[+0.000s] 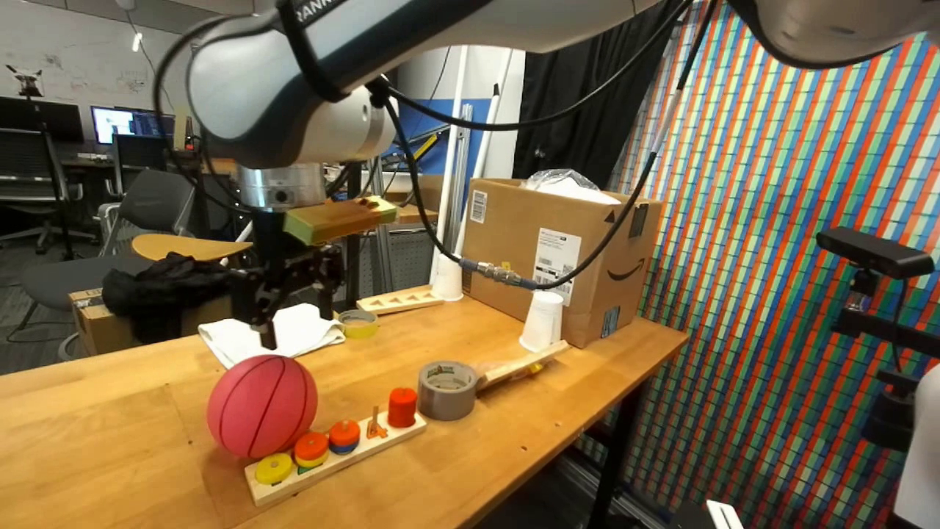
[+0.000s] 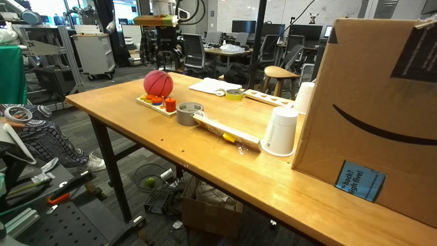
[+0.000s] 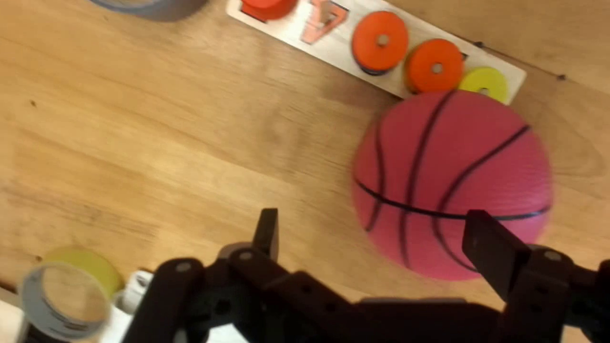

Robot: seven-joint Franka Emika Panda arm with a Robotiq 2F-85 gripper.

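A pink ball (image 1: 264, 405) with black lines rests on the wooden table, touching or very close to a counting board (image 1: 348, 461) with coloured rings on pegs. My gripper is open above the table, fingers pointing down, with nothing between them. In the wrist view its right finger (image 3: 493, 246) overlaps the near edge of the ball (image 3: 452, 166), while the left finger (image 3: 266, 234) is over bare wood. Seen from the first exterior view, the gripper hangs above and behind the ball.
Grey tape (image 1: 447, 391) stands at the board's right end. Behind lie a white cloth (image 1: 280, 333) and yellow tape (image 1: 358, 323). White cups (image 2: 281, 131) and a large cardboard box (image 2: 368, 102) occupy the other end. Left of the ball the table (image 1: 97, 423) is clear.
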